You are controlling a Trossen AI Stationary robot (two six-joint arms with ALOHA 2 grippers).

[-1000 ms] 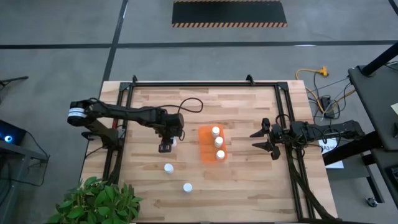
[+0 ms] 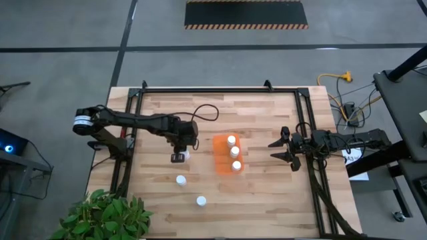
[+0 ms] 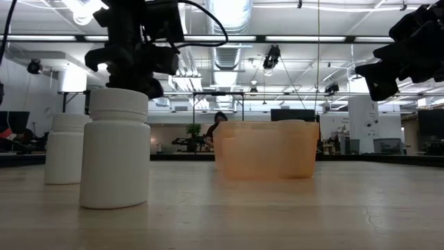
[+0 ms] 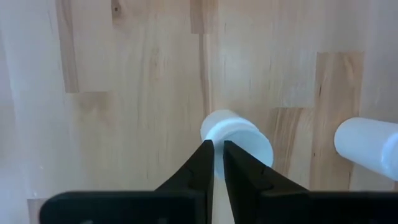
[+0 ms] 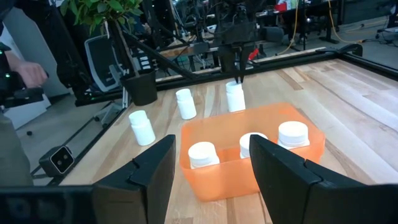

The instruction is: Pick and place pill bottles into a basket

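Note:
My left gripper has its fingers drawn together, with nothing between them. They hang at the cap of a white pill bottle (image 4: 264, 148), which stands on the table. In the right wrist view the fingertips are just over this bottle (image 5: 236, 102). Two more loose bottles, one (image 2: 181, 180) nearer and another (image 2: 201, 201) at the front, stand upright. The orange basket (image 5: 214, 180) holds three white-capped bottles, among them one (image 5: 293, 132) at its right end. On the right side, my right gripper (image 2: 270, 151) is open and empty, facing the basket.
Black frame rails (image 2: 217, 90) border the table. A leafy plant (image 2: 107, 219) covers the front left corner. Bare wood lies between the basket and my right gripper, and a cable loop (image 2: 205, 113) hangs by the left arm.
My right arm and the basket have stayed put.

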